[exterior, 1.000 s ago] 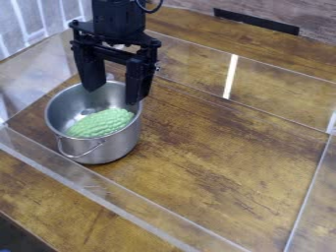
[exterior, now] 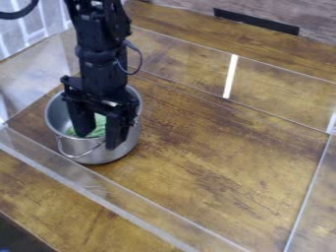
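A steel pot point(exterior: 89, 152) with a wire handle stands on the wooden table at the left. The black gripper point(exterior: 101, 124) reaches down from above to the pot, one finger over its opening, the other in front of the rim at the front right. A green textured object inside the pot is mostly hidden behind the fingers; whether they touch it, and how far apart they are, I cannot tell.
The wooden tabletop point(exterior: 237, 157) is clear to the right of the pot. Clear panels or strips run along the left, front and right. A dark slot point(exterior: 256, 25) is in the back edge.
The gripper has come down from above the pot to its rim, covering much of the green object. The pot looks to be in the same place.
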